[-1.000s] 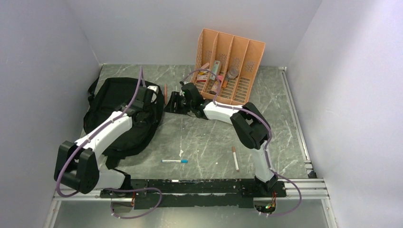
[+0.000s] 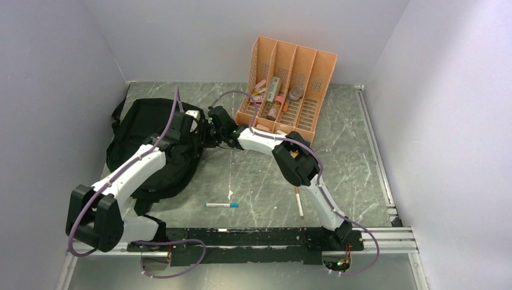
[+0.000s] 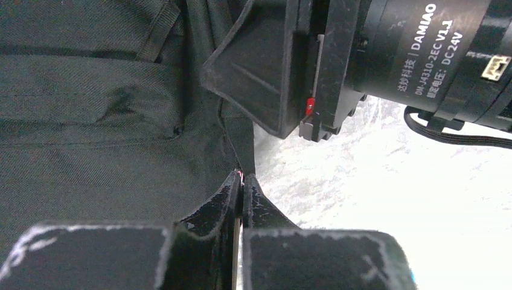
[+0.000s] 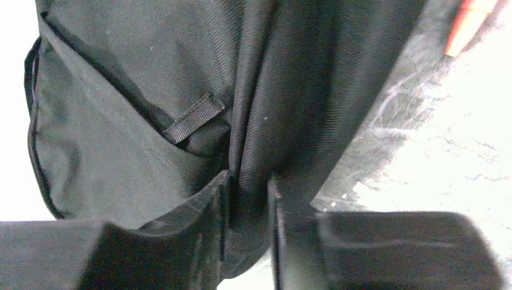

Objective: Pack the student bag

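The black bag (image 2: 151, 175) lies flat on the left side of the table. At its right edge, my left gripper is shut on a small zipper pull, whose thin dark cord (image 3: 228, 134) runs up along the fabric. Facing it at the same edge is my right gripper. Its fingers stand a little apart, with a fold of the bag's side between them; whether they grip it cannot be told. In the top view both sets of fingertips are mostly hidden by the arms.
An orange-tan rack (image 2: 329, 60) with several items in its slots stands behind the right arm. A blue-capped marker (image 2: 221, 205) and a brown-capped marker (image 2: 300, 204) lie near the front. An orange pen-like thing (image 4: 470, 25) lies beyond the bag. The right side of the table is clear.
My right arm has moved left until its gripper meets the bag's right edge beside the left gripper. The left arm has hardly moved, and the bag lies as before.
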